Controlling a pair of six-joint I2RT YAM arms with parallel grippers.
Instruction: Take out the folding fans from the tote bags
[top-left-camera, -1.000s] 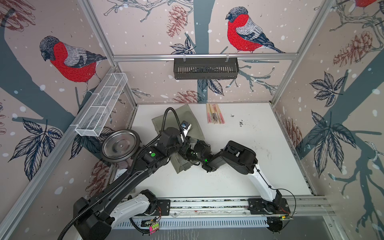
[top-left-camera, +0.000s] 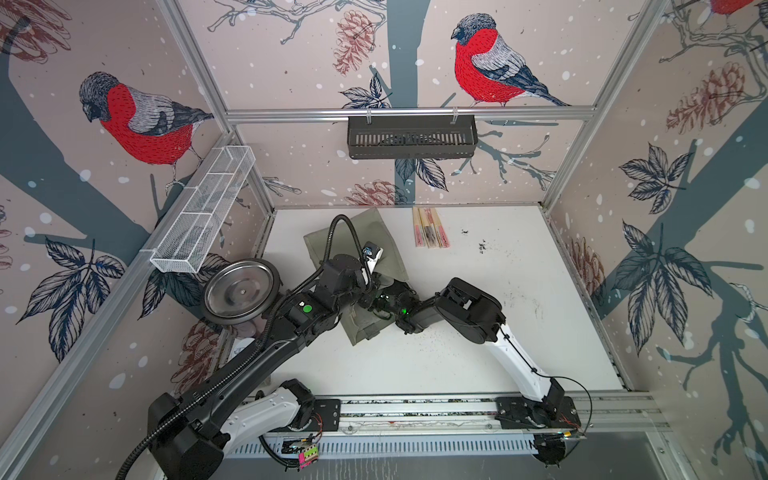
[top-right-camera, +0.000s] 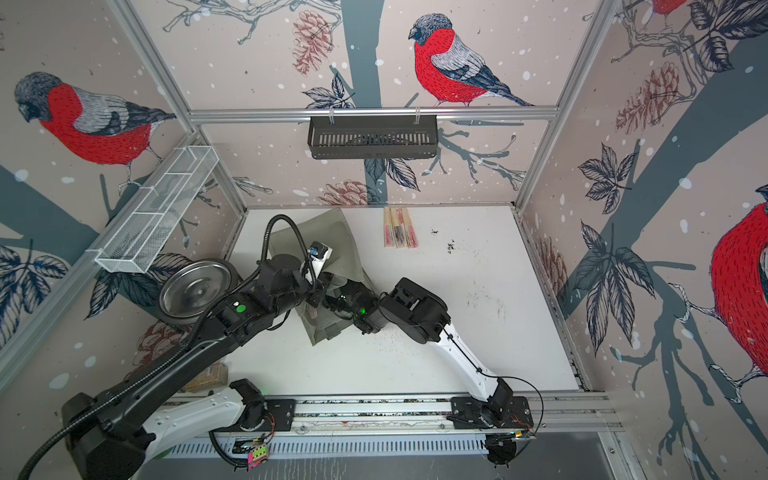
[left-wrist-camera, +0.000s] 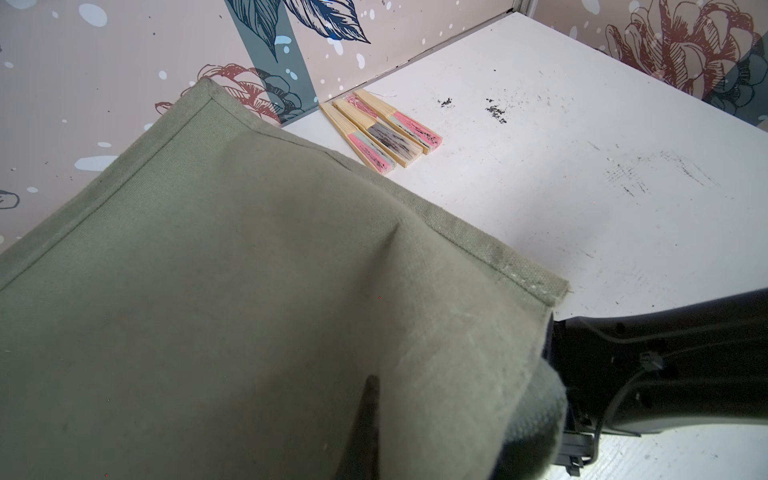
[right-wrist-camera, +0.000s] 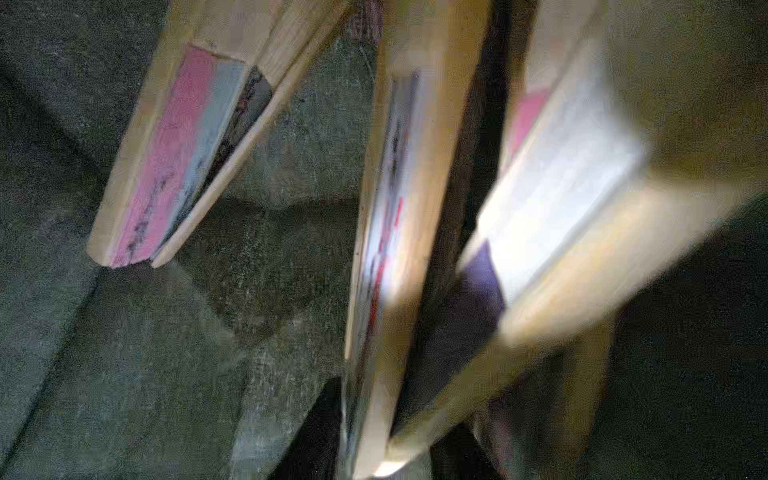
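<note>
The grey-green tote bag lies on the left half of the table, its edge raised in the left wrist view. My left gripper is shut on the bag's cloth; one finger shows in front, the other is hidden by fabric. My right gripper is inside the bag, its fingers apart with the ends of two folding fans, a middle fan and a white-and-purple fan, between them. Whether the fingers touch these is unclear. Left of them lies a pink-and-blue fan. Several folded fans lie together at the table's back.
The white table is clear on the right, apart from dark marks. Both arms meet closely over the bag. A metal pot stands at the left, a wire basket hangs above it, and a dark basket hangs at the back.
My right arm has shifted slightly left, further into the bag. The left arm, the bag and the fans on the table look unchanged.
</note>
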